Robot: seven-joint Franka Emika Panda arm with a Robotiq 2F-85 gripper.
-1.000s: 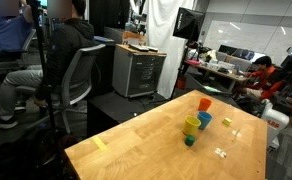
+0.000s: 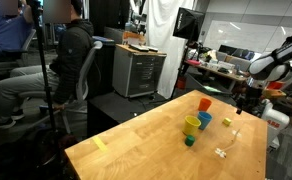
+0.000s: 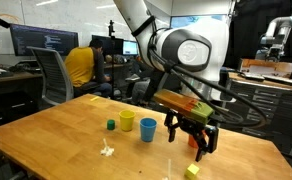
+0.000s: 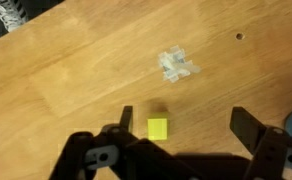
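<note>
My gripper is open above the table, with empty space between its wide-set fingers. In the wrist view a small yellow block (image 4: pixel 158 128) lies on the wood below, close to the left finger. Exterior view 2 shows the gripper (image 3: pixel 185 139) above and behind this yellow block (image 3: pixel 192 171), apart from it. Further along the table stand a yellow cup (image 3: pixel 126 121), a blue cup (image 3: pixel 148 130) and a small green object (image 3: pixel 111 125). A red cup (image 2: pixel 205 104) is at the back edge in exterior view 1.
White tape strips (image 4: pixel 176 65) lie crossed on the wood. The near left of the table (image 2: pixel 126 150) is bare. A person sits in a chair (image 2: pixel 76 75) beyond the table, and a drawer cabinet (image 2: pixel 141 72) stands behind it.
In exterior view 1 the arm has come down and leftward from the upper right edge, bringing the gripper over the table's right end. The objects on the table have stayed put.
</note>
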